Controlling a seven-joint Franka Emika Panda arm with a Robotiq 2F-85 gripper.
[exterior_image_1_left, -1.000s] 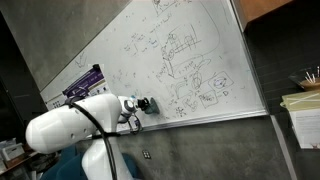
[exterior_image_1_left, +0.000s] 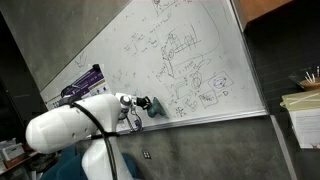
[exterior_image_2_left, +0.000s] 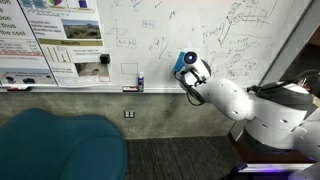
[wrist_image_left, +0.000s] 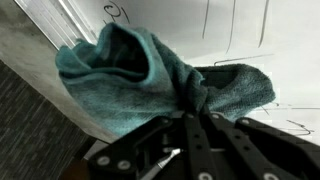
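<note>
A teal cloth (wrist_image_left: 125, 80) is bunched in my gripper, its folds spreading to both sides of the fingers in the wrist view. The fingertips are buried in the fabric, and the fingers are shut on it. In exterior view 1 the cloth (exterior_image_1_left: 155, 107) shows against the lower part of the whiteboard (exterior_image_1_left: 200, 50), just above its bottom edge. Exterior view 2 has the cloth (exterior_image_2_left: 180, 63) as a blue-teal patch beside the gripper, at the board's surface. Whether it presses on the board or hangs just off it I cannot tell.
Black handwriting and sketches (exterior_image_1_left: 183, 45) cover much of the board. A ledge (exterior_image_2_left: 150, 91) runs under it, with a small bottle (exterior_image_2_left: 141, 81) to the left of the arm. Posters (exterior_image_2_left: 70, 40) hang further left. A teal chair (exterior_image_2_left: 60, 140) stands in front of the wall.
The gripper and cloth have shifted slightly along the lower board, with the cloth lying a little further right now. The cloth stays in the gripper.
</note>
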